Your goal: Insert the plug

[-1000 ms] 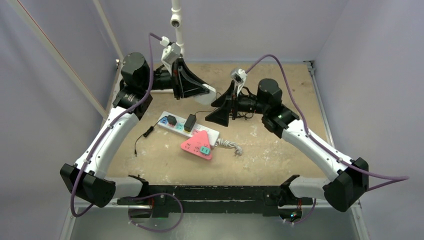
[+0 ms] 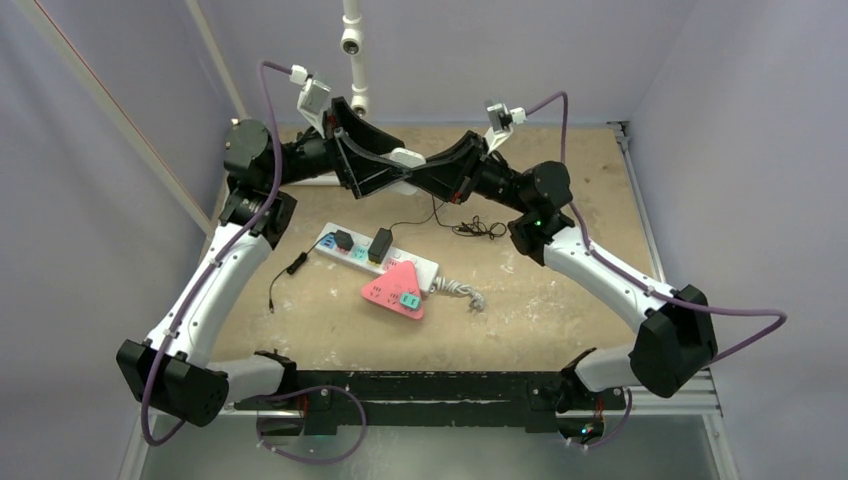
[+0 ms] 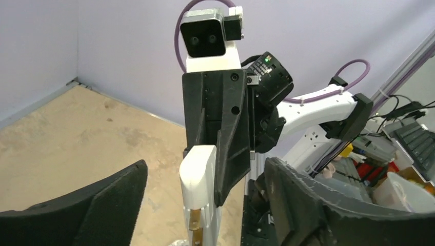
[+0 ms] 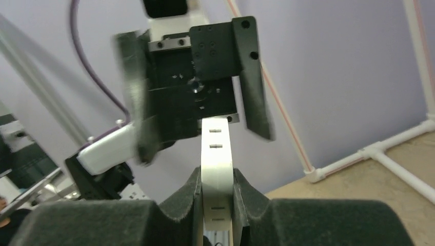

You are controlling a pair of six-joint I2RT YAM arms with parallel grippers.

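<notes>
A white plug adapter [image 2: 406,157] is held in the air where the two grippers meet. In the right wrist view my right gripper is shut on the white adapter [image 4: 216,159]. My left gripper has its fingers apart on either side of the adapter [image 3: 198,177], with gaps between them and it. On the table lie a white power strip [image 2: 425,275] with black adapters and a pink triangular power strip [image 2: 385,292] with a teal piece on it.
A coiled black cable [image 2: 478,228] and a white cord [image 2: 460,292] lie on the table. White pipes [image 4: 395,166] run along the back. The table's front and right areas are clear.
Both arms have shifted, bringing the grippers together. My right gripper is now shut on the adapter; my left gripper, formerly holding it, is now open around it.
</notes>
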